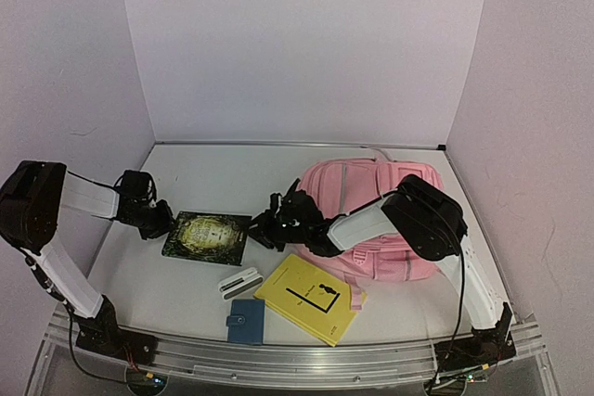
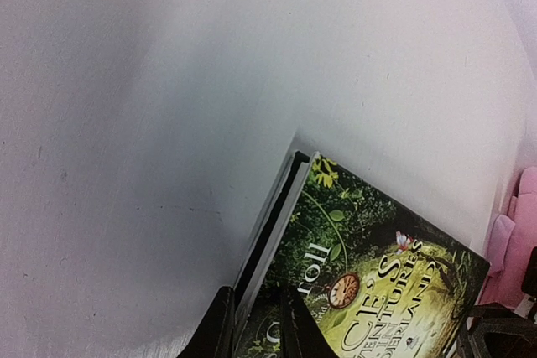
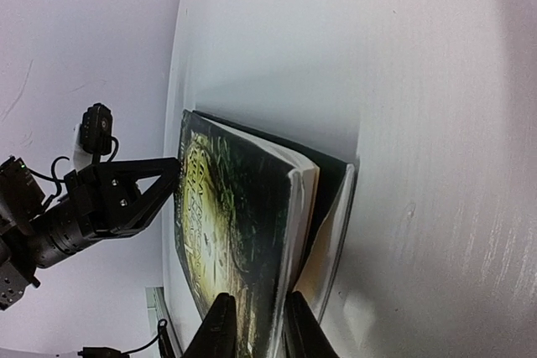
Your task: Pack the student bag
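Observation:
A dark hardcover book (image 1: pixel 206 237) with a yellow-green centre, an Alice's Adventures in Wonderland cover (image 2: pixel 369 249), is level with both grippers at the left of the table. My left gripper (image 1: pixel 167 221) is shut on its left edge, one finger on either side. At the opposite edge, my right gripper (image 1: pixel 256 231) is shut on the book (image 3: pixel 235 215); there the pages and back cover stand apart. Both sets of fingertips are partly hidden behind the cover. The pink backpack (image 1: pixel 408 264) lies to the right, partly beneath my right arm.
In front lie a yellow book (image 1: pixel 302 312), a white stapler-like item (image 1: pixel 240 282) and a blue wallet or notebook (image 1: pixel 246 322). A pink strap (image 1: pixel 356 294) overlaps the yellow book. Bare table (image 1: pixel 223 173) shows behind the dark book.

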